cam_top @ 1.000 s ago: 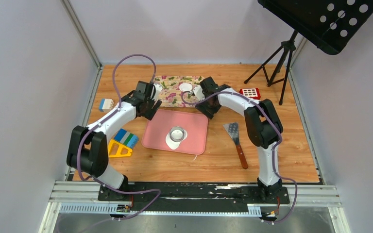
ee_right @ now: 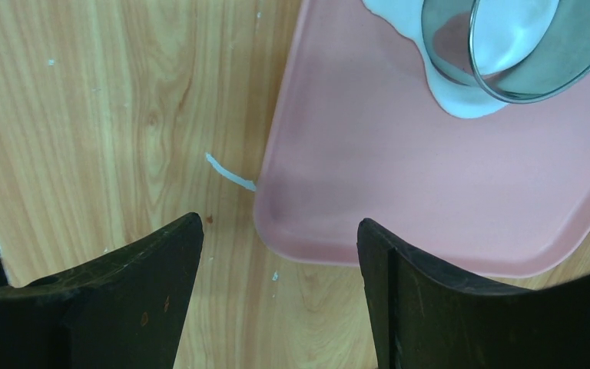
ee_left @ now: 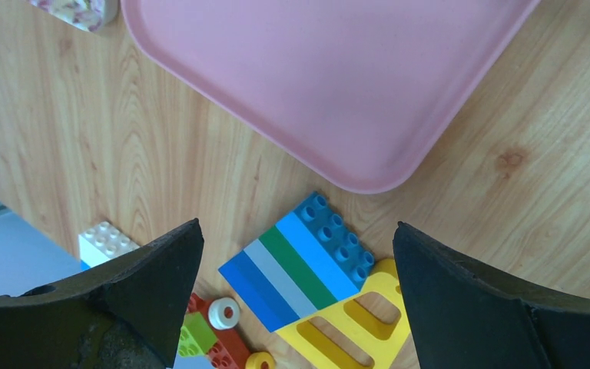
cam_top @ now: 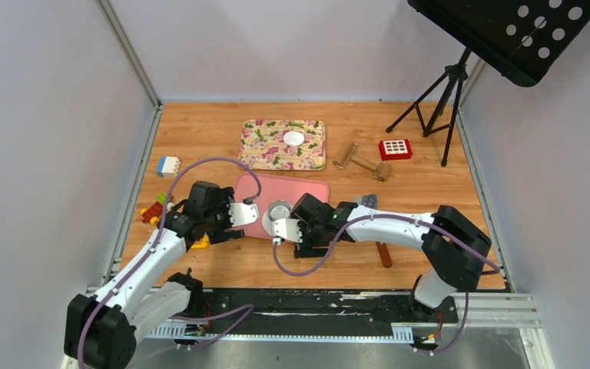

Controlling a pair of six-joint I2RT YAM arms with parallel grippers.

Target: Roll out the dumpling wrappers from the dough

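My left gripper hangs open above the table at the pink tray's (cam_top: 292, 184) left front corner, with blue-green blocks (ee_left: 299, 265) below it. My right gripper is over the tray's right front corner, fingertips apart, nothing seen between them. On the tray lies flattened white dough (ee_right: 457, 104) with a round metal cutter (ee_right: 538, 88) on it, partly hidden by the right arm in the top view. A floral board (cam_top: 269, 150) with a white disc (cam_top: 293, 138) lies behind the tray.
A wooden double-ended dough roller (cam_top: 365, 161), red block (cam_top: 396, 150) and music stand (cam_top: 445, 84) are at the back right. A spatula (cam_top: 386, 257) lies under the right arm. Toy blocks (cam_top: 154, 212) and a yellow piece (ee_left: 380, 323) lie at the left.
Both grippers have moved toward the front from the floral board, down to the tray's front corners; the right arm now covers part of the tray and spatula.
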